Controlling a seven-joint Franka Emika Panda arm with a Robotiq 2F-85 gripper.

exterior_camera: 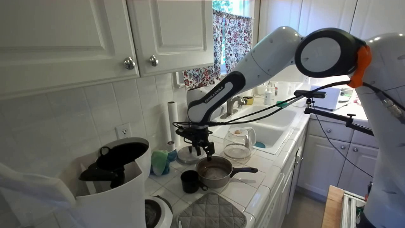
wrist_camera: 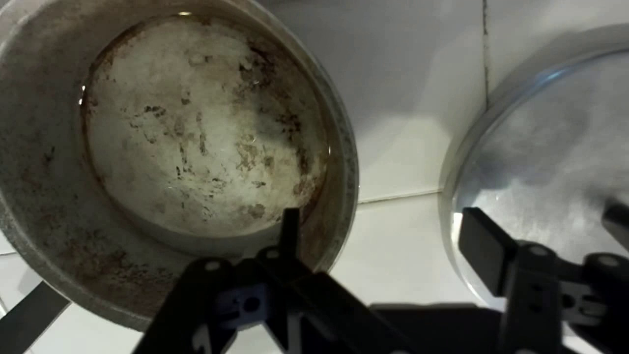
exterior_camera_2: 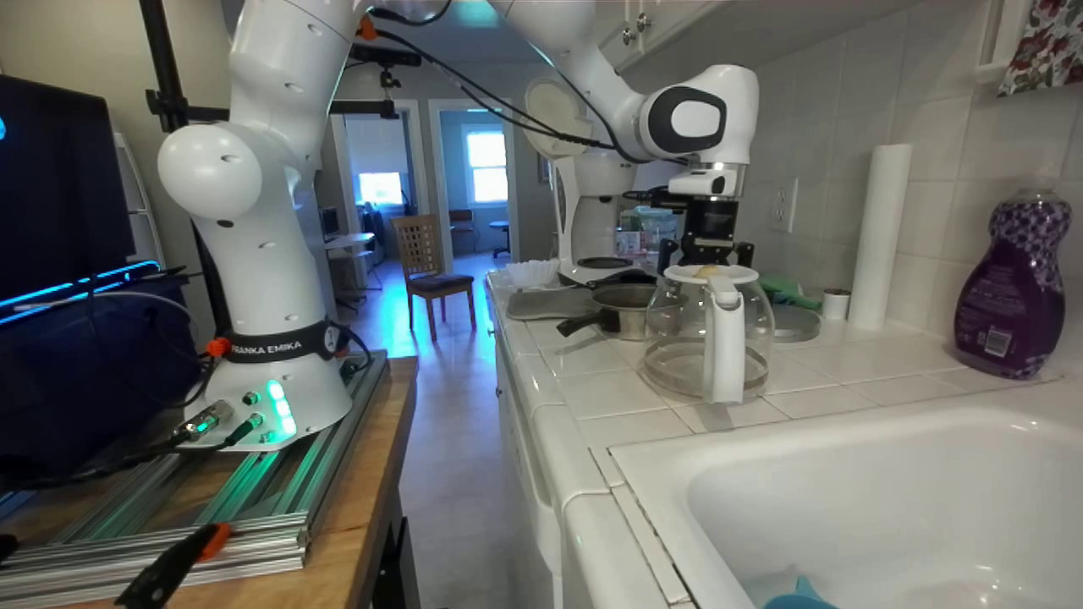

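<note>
My gripper (exterior_camera: 203,153) hangs low over the counter, between the saucepan and the lid. In the wrist view its fingers (wrist_camera: 289,233) are spread apart with mostly bare tile showing between them. The grey saucepan (wrist_camera: 200,135) has a stained bottom and appears to hold some liquid; one finger overlaps its rim in that view. The other finger overlaps the edge of the round metal lid (wrist_camera: 542,153), which lies flat. A dark knob shows at the right edge. Whether either finger touches anything, I cannot tell.
A black cup (exterior_camera: 190,181) stands against the saucepan's near side. The glass carafe (exterior_camera: 237,144) is close on the sink side. A green and blue cloth (exterior_camera: 160,162) and a paper roll (exterior_camera: 173,123) stand by the wall. A quilted grey mat (exterior_camera: 212,212) lies in front.
</note>
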